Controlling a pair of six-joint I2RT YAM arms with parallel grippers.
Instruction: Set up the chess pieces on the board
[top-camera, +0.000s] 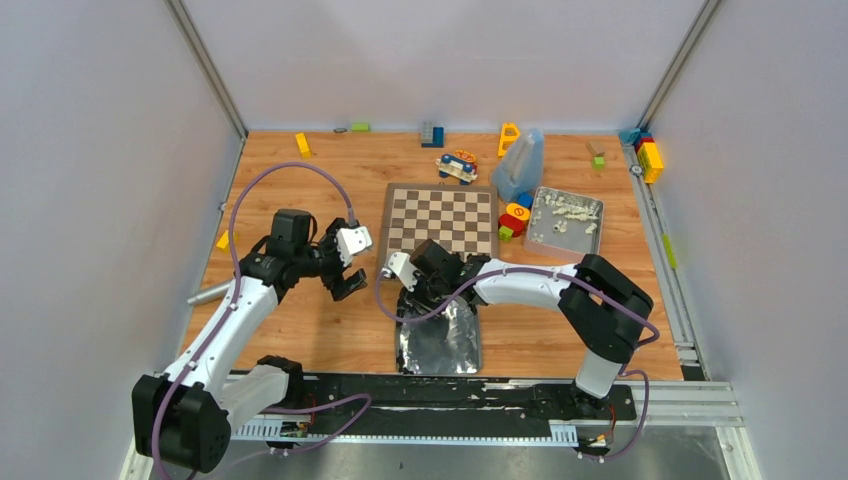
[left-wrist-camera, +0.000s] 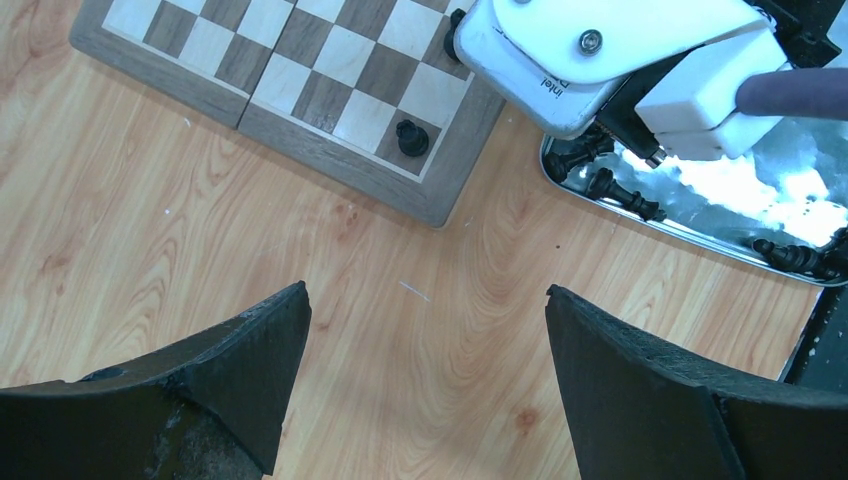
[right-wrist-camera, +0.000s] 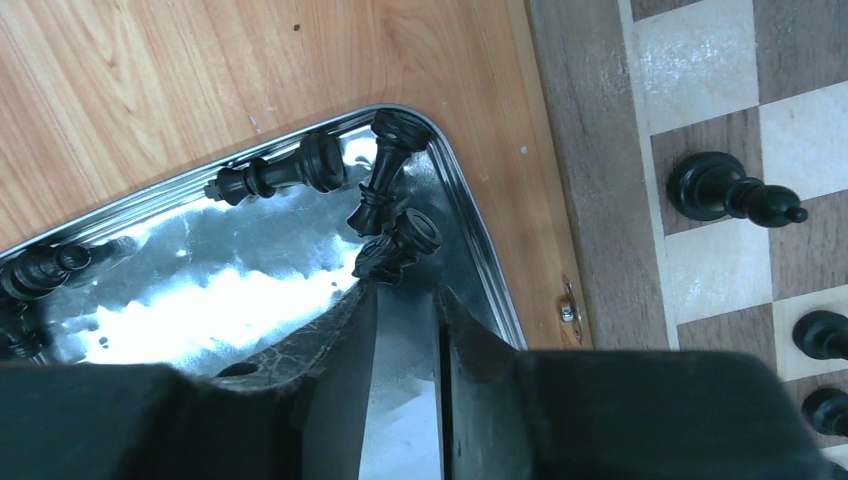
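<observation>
The chessboard (top-camera: 440, 205) has black pieces along its near edge, including a black pawn (left-wrist-camera: 412, 138) and a black bishop (right-wrist-camera: 735, 190). Below it lies a metal tray (right-wrist-camera: 200, 260) with fallen black pieces, among them a queen (right-wrist-camera: 385, 165), a king (right-wrist-camera: 270, 172) and a knight (right-wrist-camera: 400, 245). My right gripper is over the tray, fingers part open just beside the knight, with nothing clearly between them. My left gripper stands open over bare wood left of the board.
A grey metal tray (top-camera: 565, 225) of white pieces is at right. Coloured toy blocks (top-camera: 513, 220), a blue bag (top-camera: 520, 165) and a toy car (top-camera: 455, 168) sit around the board's back and right. Bare wood lies left of the board.
</observation>
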